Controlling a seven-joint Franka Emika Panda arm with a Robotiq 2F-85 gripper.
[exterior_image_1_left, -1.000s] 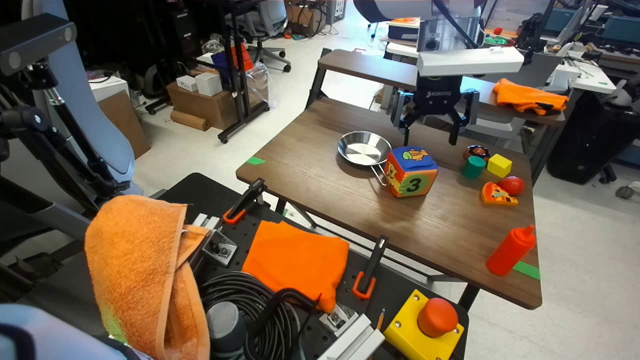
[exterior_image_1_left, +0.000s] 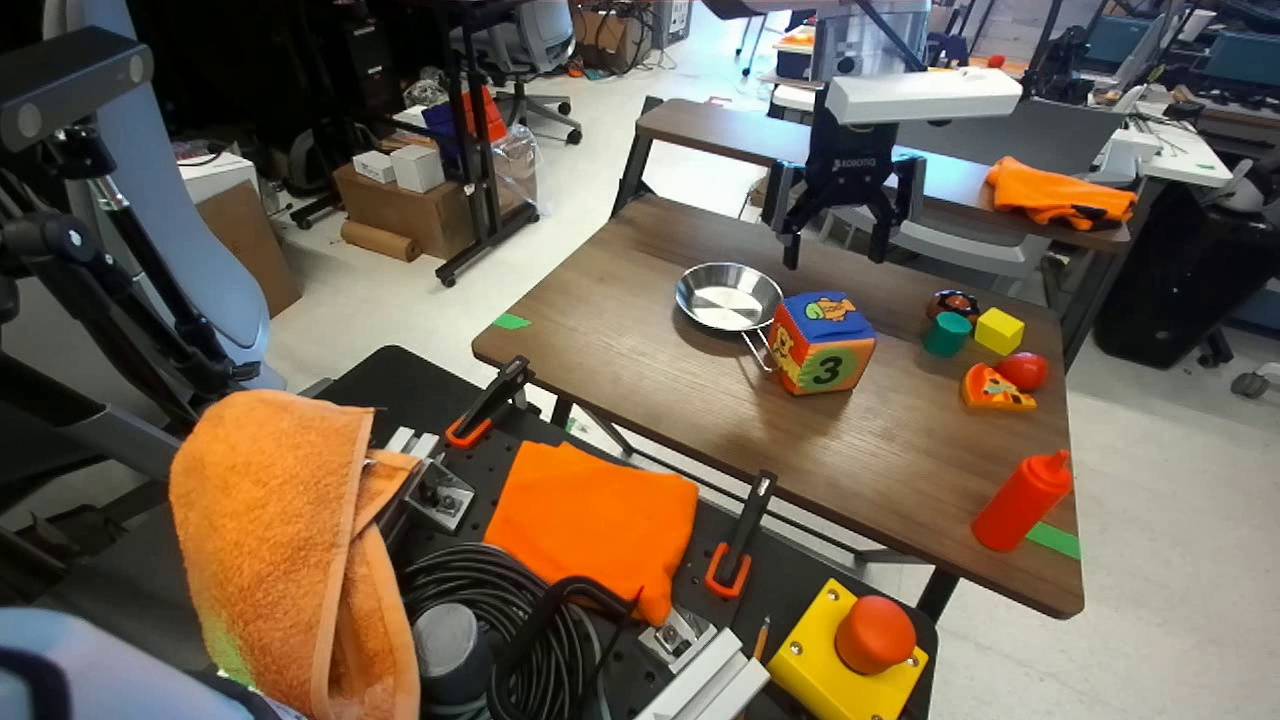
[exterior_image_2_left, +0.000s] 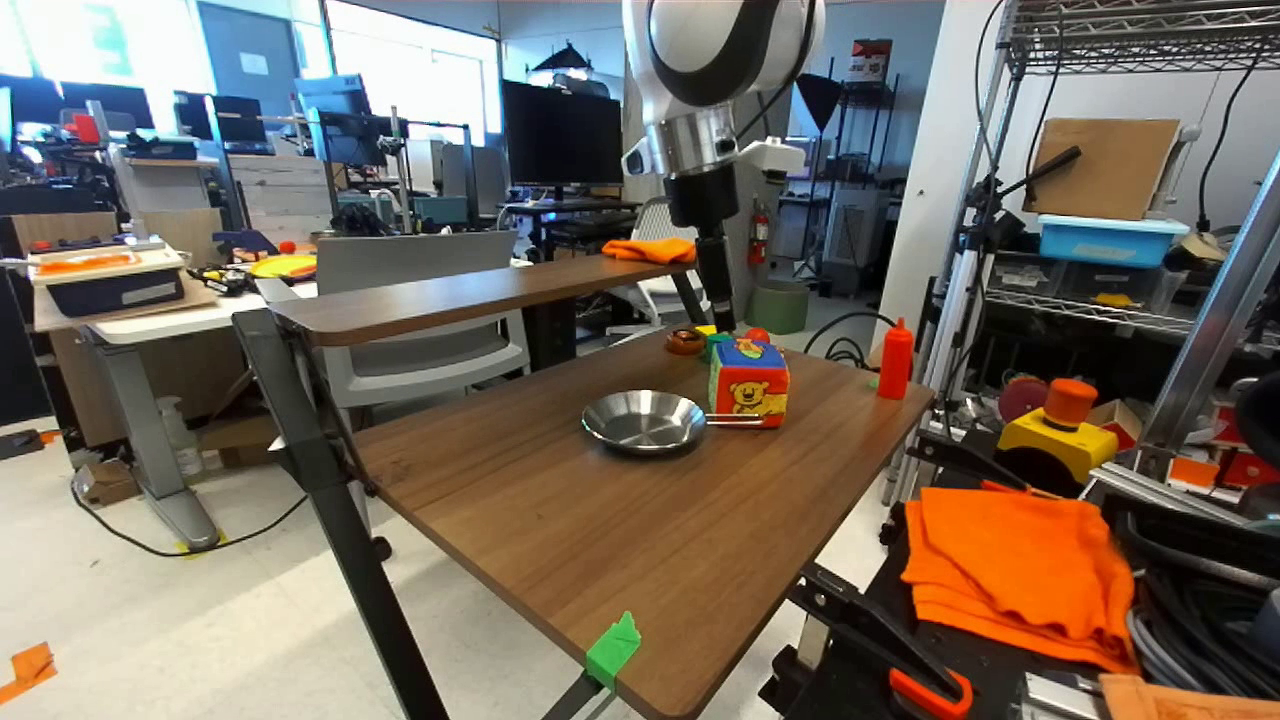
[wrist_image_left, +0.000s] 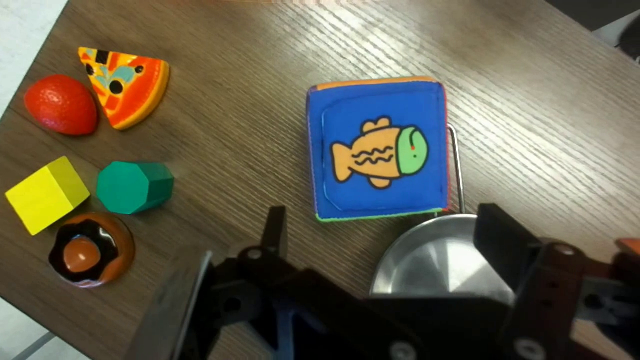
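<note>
My gripper (exterior_image_1_left: 835, 254) hangs above the far side of the table, its two fingers spread apart. Nothing is held between them in the wrist view, where the left fingertip (wrist_image_left: 276, 231) and the right one stand wide apart. Below and ahead is a soft cube (wrist_image_left: 378, 153) with a blue fish face on top, resting on the table. A steel pan (exterior_image_2_left: 644, 421) lies beside it, its handle (wrist_image_left: 457, 171) running close along the cube's side. In the wrist view the gripper hides part of the pan.
A toy pizza slice (wrist_image_left: 129, 87), red toy (wrist_image_left: 61, 104), yellow block (wrist_image_left: 45, 195), green prism (wrist_image_left: 133, 186) and toy donut (wrist_image_left: 90, 249) cluster at one end of the table. A red bottle (exterior_image_1_left: 1022, 502) stands near the front right corner. A raised shelf (exterior_image_2_left: 480, 294) runs along the back.
My gripper has moved left in the first exterior view, and slightly higher. It stays open. The cube, pan and other table objects have not moved.
</note>
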